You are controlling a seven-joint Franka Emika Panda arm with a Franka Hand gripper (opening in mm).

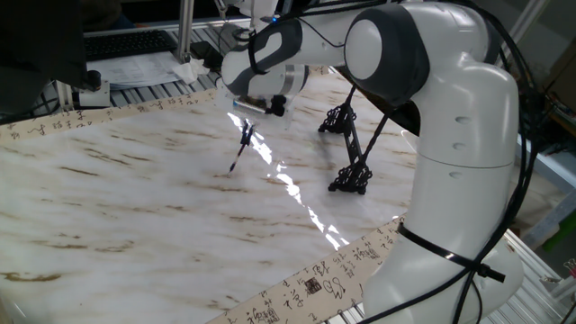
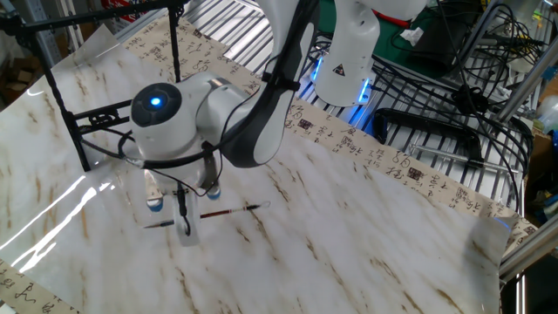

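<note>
A slim brush with a reddish-brown shaft and dark ends (image 2: 228, 212) is held clear of the table, with my gripper (image 2: 186, 223) shut on it partway along. In exterior view 2 it lies crosswise to the fingers, a dark pointed end to the left and a small loop at the right end. Exterior view 1 shows the brush (image 1: 238, 158) slanting down to the lower left from my gripper (image 1: 247, 134), most of its upper part hidden. The finger contact itself is too small to make out there.
A black ornate stand (image 1: 354, 148) rises from the marble-patterned mat (image 1: 117, 207), to the right of the gripper in exterior view 1. Wide areas of the mat are bare. A keyboard (image 1: 128, 44) and papers (image 1: 135, 72) lie beyond its far edge.
</note>
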